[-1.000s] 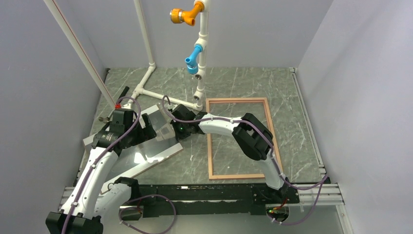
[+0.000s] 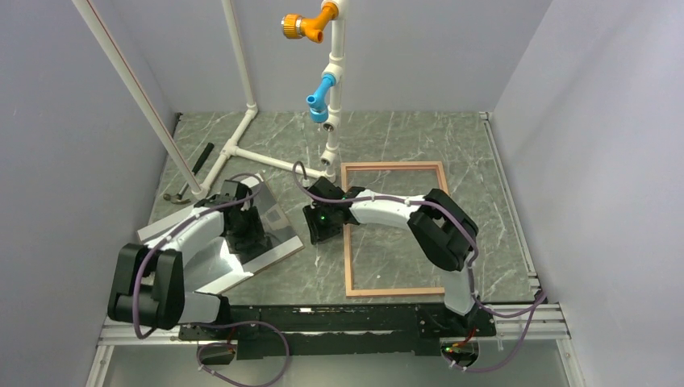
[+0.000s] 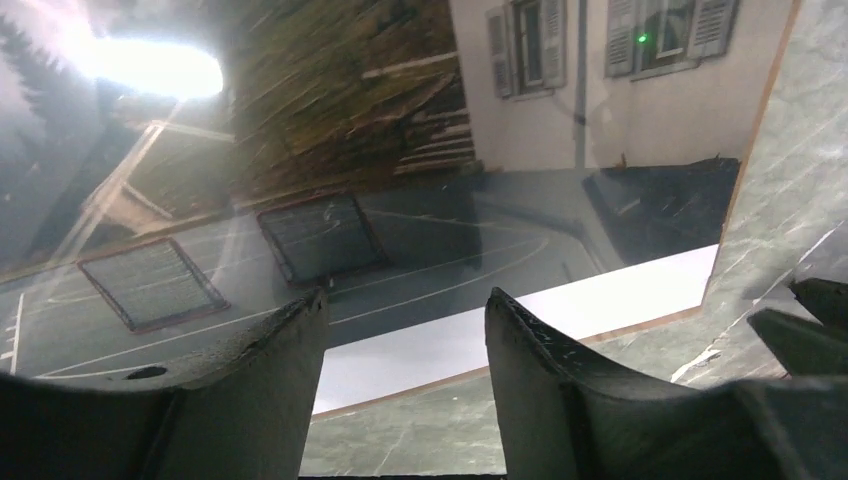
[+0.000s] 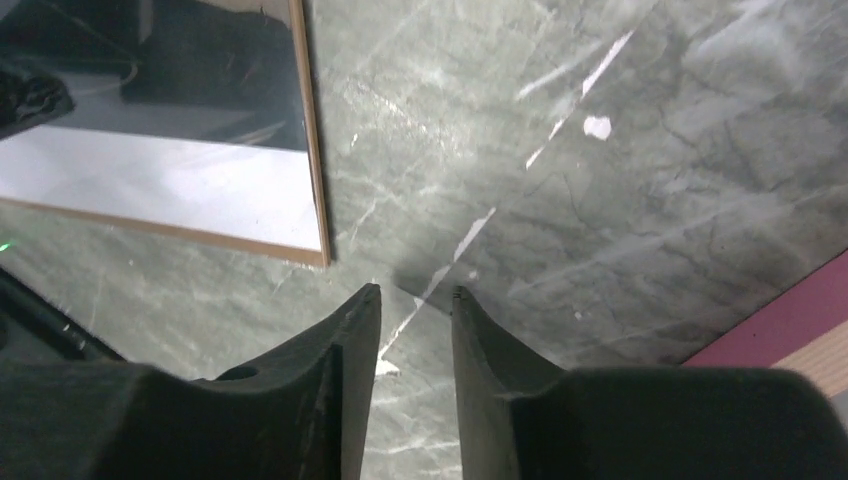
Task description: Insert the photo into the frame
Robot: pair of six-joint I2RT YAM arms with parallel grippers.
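The photo [image 2: 278, 250], a glossy print with a white border, lies flat and slanted on the left of the table. Over its front right part is my left gripper [image 2: 248, 244]; in the left wrist view a clear gap shows between its fingers, with the photo's white border [image 3: 430, 350] behind them. On the right, the wooden frame [image 2: 395, 166] lies flat and empty. My right gripper [image 2: 316, 237] hovers between photo and frame, its fingers parted by a narrower gap. Only bare table shows behind its fingers [image 4: 350, 340], beside the photo's corner [image 4: 250, 200].
White pipes [image 2: 282, 161] stand at the back left, carrying blue [image 2: 320, 97] and orange [image 2: 310, 26] fittings. A hammer [image 2: 193, 169] lies near the left back corner. Right of the frame, the grey table [image 2: 484, 242] is clear.
My left gripper has moved toward the front and right over the photo, its arm folding in. The right gripper has shifted right and slightly forward, off the photo's edge. Photo and frame stay put.
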